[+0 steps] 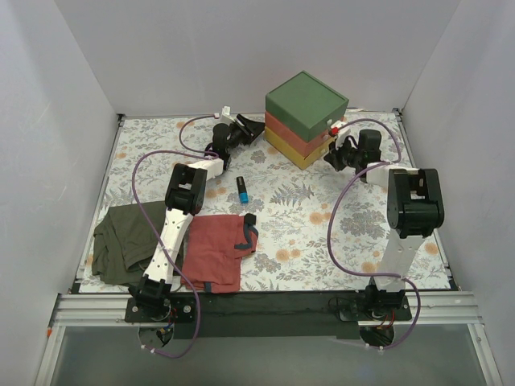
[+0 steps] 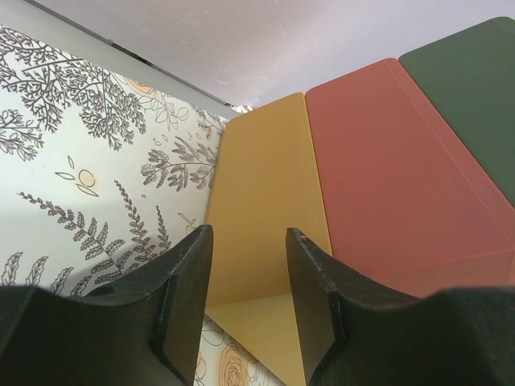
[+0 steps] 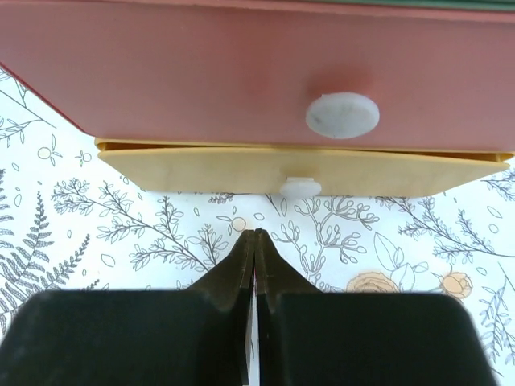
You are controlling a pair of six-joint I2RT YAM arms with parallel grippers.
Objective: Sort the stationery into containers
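Observation:
A stack of drawers (image 1: 306, 104) stands at the back, green on top, red in the middle, yellow at the bottom. In the right wrist view the yellow drawer (image 3: 273, 170) is slightly ajar, with a white knob (image 3: 300, 189); the red drawer (image 3: 201, 80) sits above it. My right gripper is in front of the yellow drawer, apart from its knob, shut with nothing showing between its fingertips. Beside the stack's left side is my left gripper, its fingers apart before the yellow side wall (image 2: 261, 177). A black stick with a blue end (image 1: 242, 190) lies on the patterned table.
A dark green cloth item (image 1: 125, 241) and a red one (image 1: 216, 251) with a dark strap lie at the front left. Walls stand behind and on both sides. Open table lies in front of the drawers. Purple cables run along both arms.

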